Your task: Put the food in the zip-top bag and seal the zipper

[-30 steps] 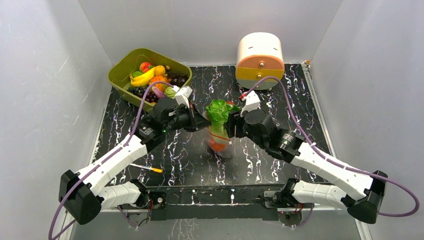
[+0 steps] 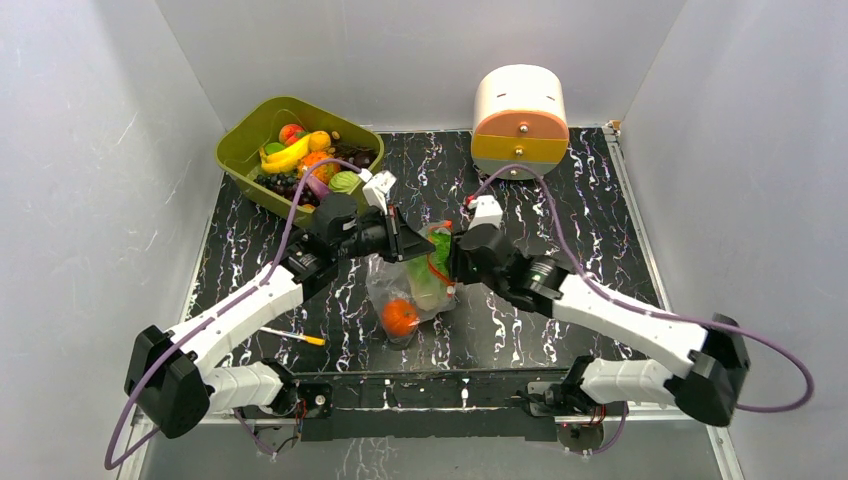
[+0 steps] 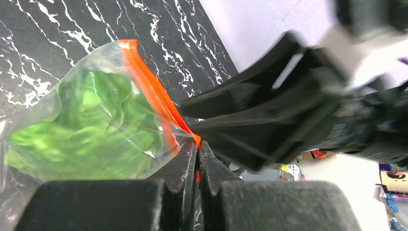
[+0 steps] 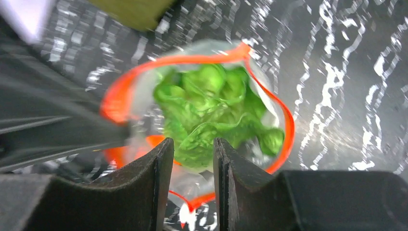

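The clear bag (image 2: 380,288) with an orange zip rim stands in the middle, an orange round food item (image 2: 400,318) low inside it. Green lettuce (image 3: 91,127) fills its upper part and shows inside the mouth. In the right wrist view, the orange rim (image 4: 288,130) is spread wide around the lettuce (image 4: 207,103). My left gripper is shut on one end of that rim. Across the mouth, my right gripper is partly open, its fingers (image 4: 163,166) apart with nothing seen gripped between them; the bag's contents lie beyond.
A green basket (image 2: 235,150) of mixed produce stands at the back left. The white drawer box (image 2: 518,95) is at the back right. A pen with an orange end (image 2: 312,340) lies front left. Counter on the right is clear.
Lettuce that stood above the mouth has sunk into the bag. The bag's lower part has swung left and toward the front. My right gripper has shifted slightly left; my left moved little.
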